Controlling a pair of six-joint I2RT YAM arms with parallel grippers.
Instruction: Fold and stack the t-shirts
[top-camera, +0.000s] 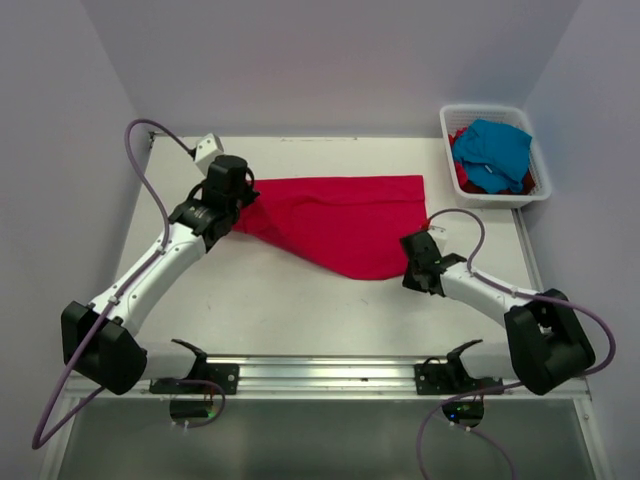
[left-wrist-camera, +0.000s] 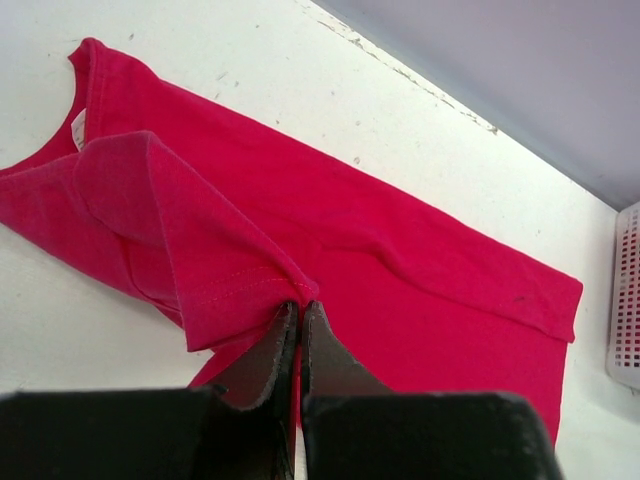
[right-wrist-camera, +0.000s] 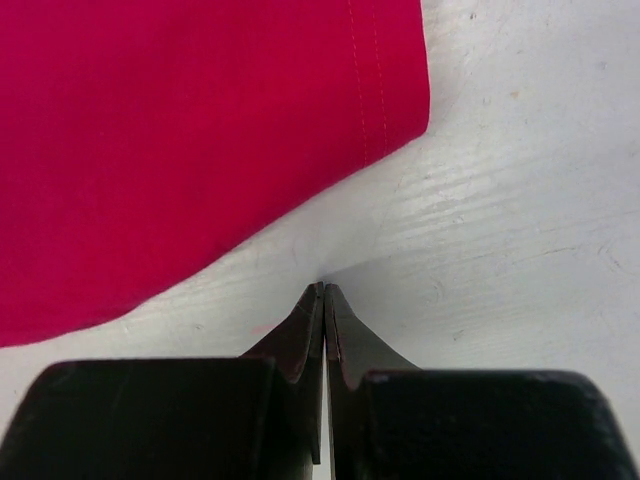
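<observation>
A red t-shirt (top-camera: 340, 225) is spread across the table, its left part bunched and lifted. My left gripper (top-camera: 250, 195) is shut on a folded edge of that fabric, which drapes from the fingertips in the left wrist view (left-wrist-camera: 300, 310). My right gripper is shut with nothing showing between its fingers, just off the shirt's near hem at the right, over bare white table.
A white basket (top-camera: 455, 118) with blue (top-camera: 490, 150) and red clothes stands at the back right. The white table (top-camera: 280, 310) is clear along its front and behind the shirt.
</observation>
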